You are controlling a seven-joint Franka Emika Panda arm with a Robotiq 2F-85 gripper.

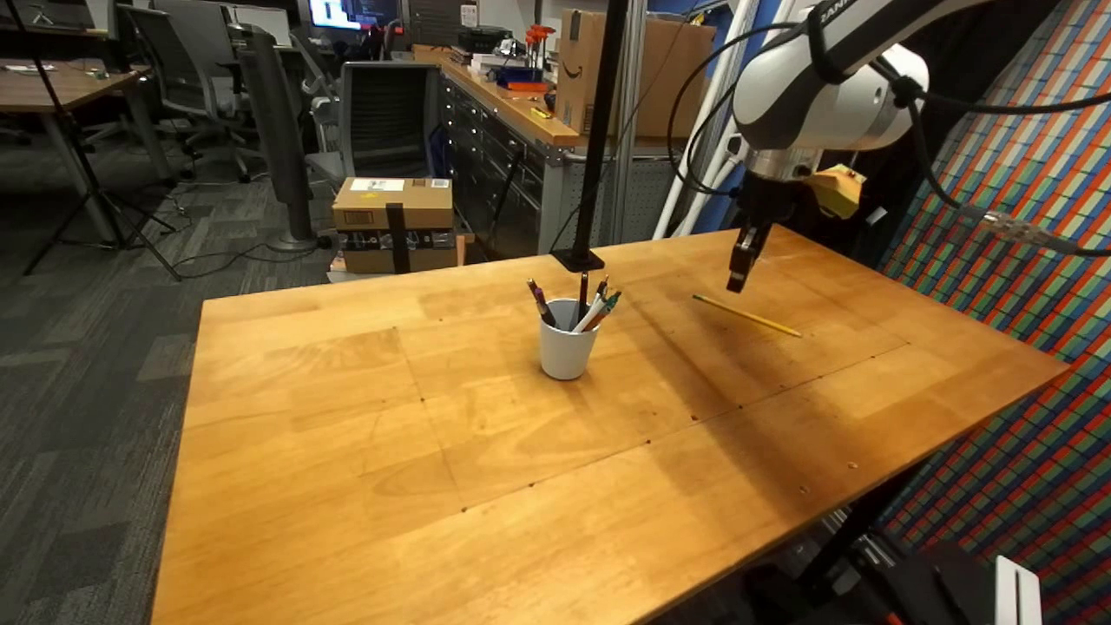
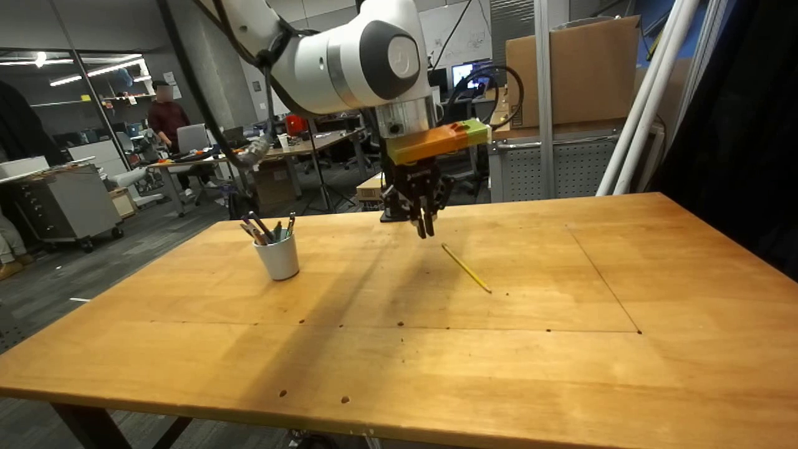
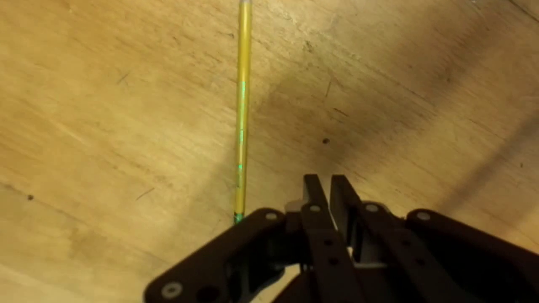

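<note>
A yellow pencil (image 1: 746, 316) lies on the wooden table, also clear in the second exterior view as a yellow pencil (image 2: 466, 268). My gripper (image 1: 737, 283) hangs above the table near the pencil's far end, fingers pointing down. In the wrist view the pencil (image 3: 243, 111) runs lengthwise to the left of my gripper, its green-banded end beside the left finger linkage. The fingers (image 3: 313, 189) are close together with only a narrow gap, and nothing shows between them. A white cup (image 1: 565, 352) holding several pens stands upright, well away from the gripper.
A black pole on a base plate (image 1: 578, 260) stands at the table's back edge, behind the cup. Most of the tabletop (image 2: 568, 374) is bare. Cables hang around the arm.
</note>
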